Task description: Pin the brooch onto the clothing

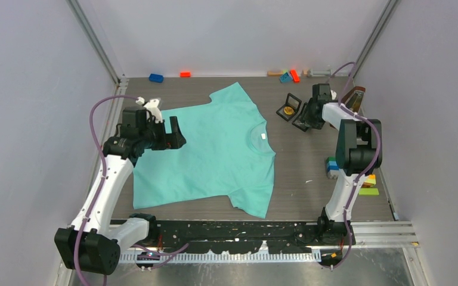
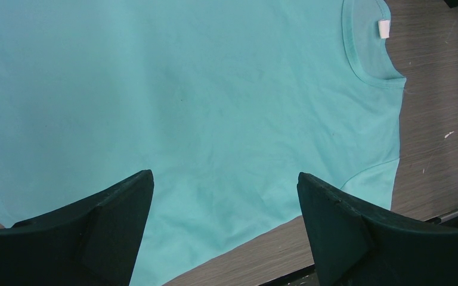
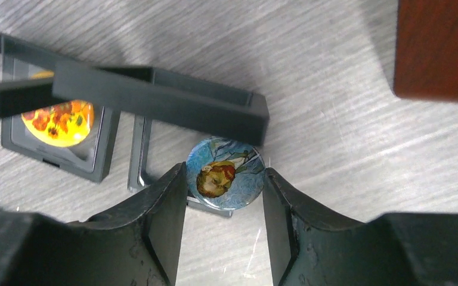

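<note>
The round blue brooch (image 3: 226, 179), with a portrait of a man on its face, is pinched between the fingertips of my right gripper. Beneath it sits its black box (image 3: 140, 149), lid raised, partly covered by the brooch. A teal T-shirt (image 1: 209, 155) lies flat across the middle and left of the table, its neckline (image 1: 259, 140) facing right. Over the shirt's left part, my left gripper hangs open with nothing between the fingers. In the top view the right arm hides the blue brooch.
A second black box (image 1: 289, 107) with a yellow brooch (image 3: 58, 122) stands just left of the first. A brown wooden block (image 3: 441, 50) is to the right. Coloured blocks (image 1: 333, 168) lie along the right side. Bare table (image 1: 295, 173) separates shirt and boxes.
</note>
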